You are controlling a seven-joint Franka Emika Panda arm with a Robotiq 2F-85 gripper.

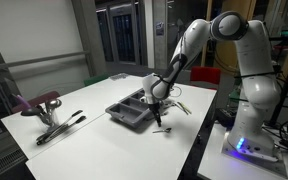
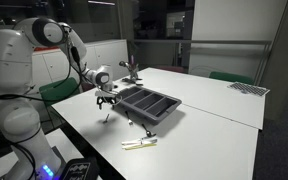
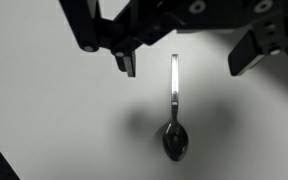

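Note:
In the wrist view, a metal spoon [image 3: 175, 138] lies flat on the white table, its dark bowl toward the bottom and its handle up between the fingers. My gripper stands open above it, one finger on each side of the handle, with nothing held. Exterior view 1 shows the spoon [image 1: 163, 130] on the bare table in front of the grey divided tray [image 1: 129, 116]. There the gripper [image 1: 158, 119] is close above and behind the spoon, its fingers small and hard to make out.
The grey tray [image 2: 152, 108] stands right beside the arm. More utensils [image 2: 139, 144] lie on the table past the tray, and a dark holder of utensils [image 1: 52, 122] is at the far left. Much of the white tabletop [image 1: 94, 155] is clear.

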